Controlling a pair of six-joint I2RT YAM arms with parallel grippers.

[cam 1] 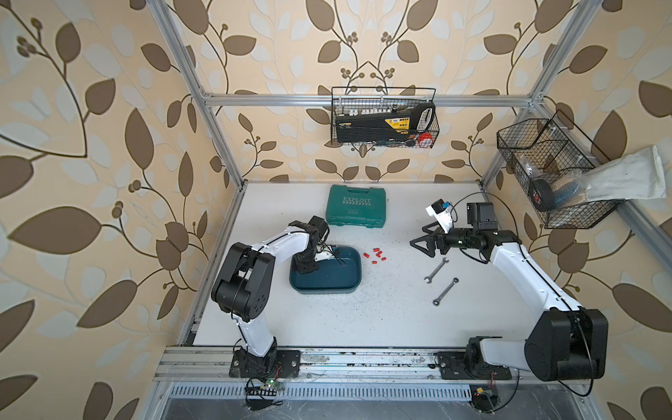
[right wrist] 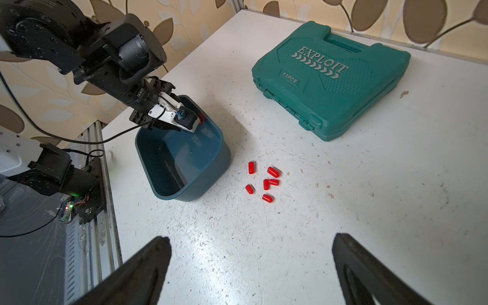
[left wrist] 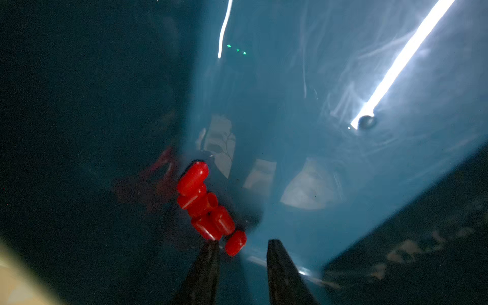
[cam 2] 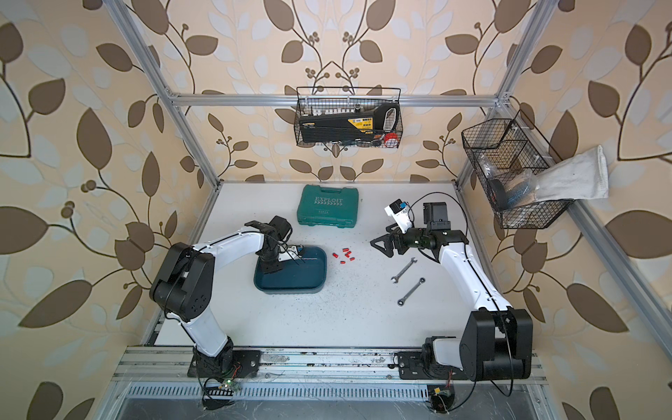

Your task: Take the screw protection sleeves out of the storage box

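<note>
Inside the dark teal storage box (cam 1: 326,287), several red sleeves (left wrist: 222,220) lie in a cluster near a wall, seen in the left wrist view. My left gripper points down into the box, part open, its fingers (left wrist: 206,269) close to the nearest sleeve with nothing between them. More red sleeves (right wrist: 266,184) lie loose on the white table, right of the box. My right gripper hangs open and empty over the table's right side; in the top left view its fingers (cam 1: 422,244) are spread.
A green tool case (right wrist: 325,76) stands at the back, behind the box. Two wrenches (cam 1: 436,270) lie on the table below the right gripper. Wire baskets (cam 1: 383,126) hang on the frame. The front middle of the table is clear.
</note>
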